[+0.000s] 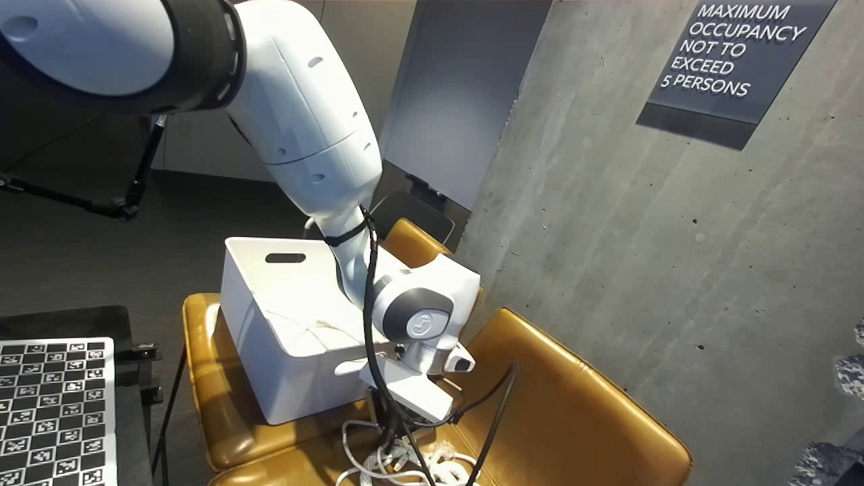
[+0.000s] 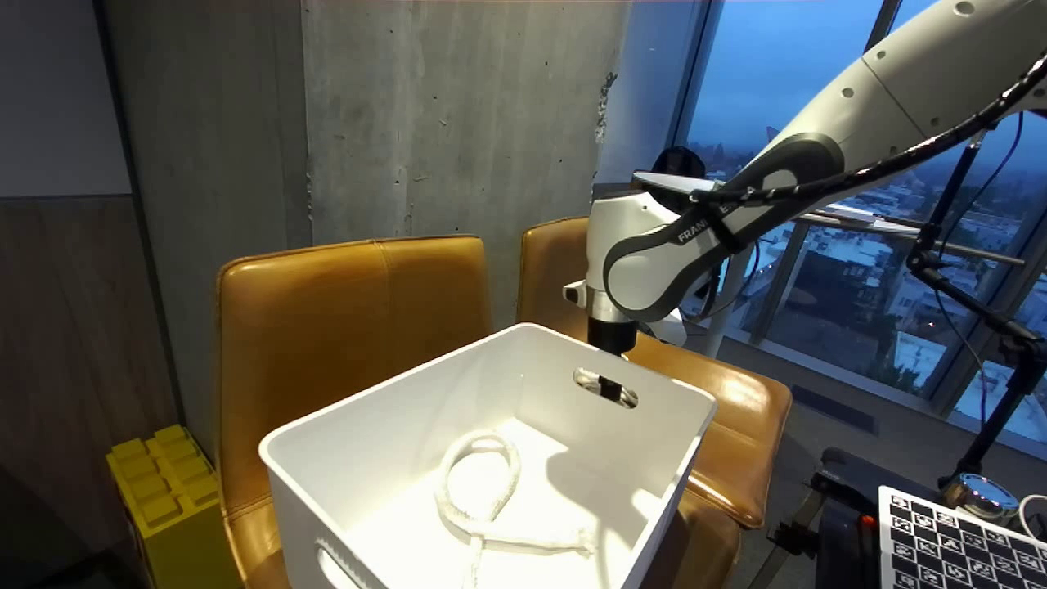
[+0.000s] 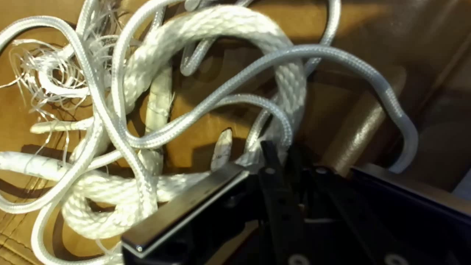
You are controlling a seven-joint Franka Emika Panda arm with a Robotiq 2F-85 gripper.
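A tangle of white rope [image 3: 222, 20], part thick and braided, part thin cord [image 3: 335, 53], lies on the tan leather chair seat. Over it reaches my gripper, its dark fingertips close together at the right side of the thick loop. Dark parts overlap there, so whether rope is between them cannot be told. In exterior view 1 the gripper [image 1: 389, 429] is low above the pile [image 1: 443, 466], largely covered by the hand and cables. A white bin [image 2: 393, 388] stands beside it, holding another looped piece of white rope [image 2: 510, 535].
The bin's near wall [image 1: 320, 385] rises close beside my hand. Behind the pile is the chair's backrest [image 1: 559, 405], with a concrete wall [image 1: 688, 267] beyond. A black-and-white marker board [image 1: 57, 413] sits at the left.
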